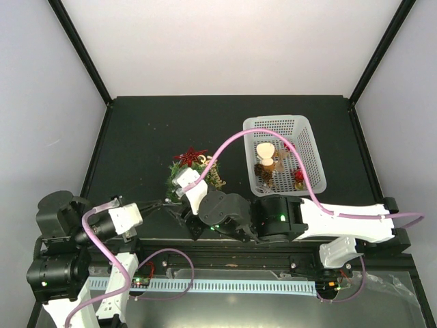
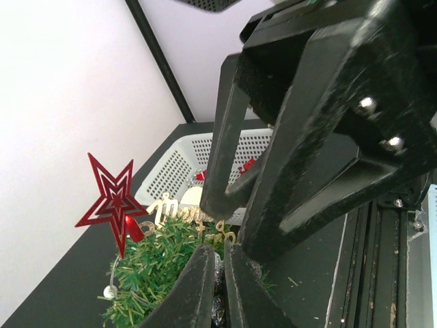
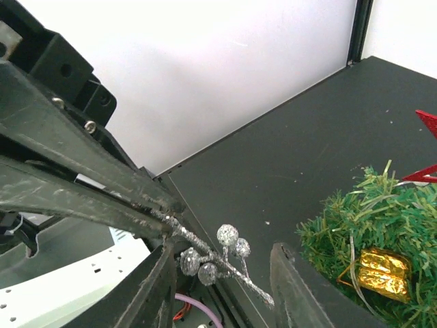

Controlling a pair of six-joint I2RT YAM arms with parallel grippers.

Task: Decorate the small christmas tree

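A silver berry sprig [image 3: 227,236] is pinched by its stem in my left gripper, which is shut on it in the right wrist view. Its berries stick out between the parted fingers of my right gripper, which stands open around it. In the left wrist view the closed left fingertips [image 2: 231,256] hide most of the sprig. The small green Christmas tree [image 2: 160,263] is just beyond, carrying a red star [image 2: 115,203], a gold lettering ornament [image 2: 198,217] and a gold parcel [image 3: 384,275]. From above, the right arm covers part of the tree.
A white basket [image 1: 315,160] at the back right holds wooden discs [image 1: 265,150], pine cones and red ornaments. The black table [image 1: 150,123] is bare behind and left of the tree. Both arms meet close together at the table's front.
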